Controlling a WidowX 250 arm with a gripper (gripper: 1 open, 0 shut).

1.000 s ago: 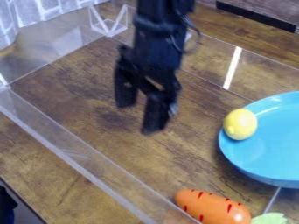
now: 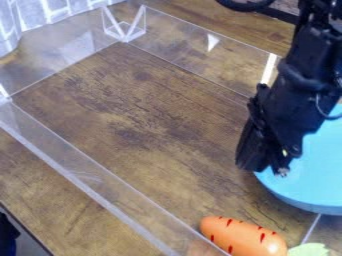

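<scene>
The black gripper (image 2: 267,150) is at the right of the camera view, low over the left part of a light blue plate (image 2: 301,185). Whether its fingers are open or shut, and whether anything is between them, I cannot tell; no lemon shows, as the gripper covers that part of the plate. A toy carrot (image 2: 241,235) with red-black marks and a pale green top lies at the bottom right, below the plate.
Clear acrylic walls (image 2: 94,185) edge the wooden surface (image 2: 127,120) at the left, back and front. The middle and left of that surface are clear. A pale cloth (image 2: 27,15) is at the back left.
The gripper has moved right from over the middle of the wooden surface to the plate. The yellow lemon seen on the plate a second ago is now out of sight.
</scene>
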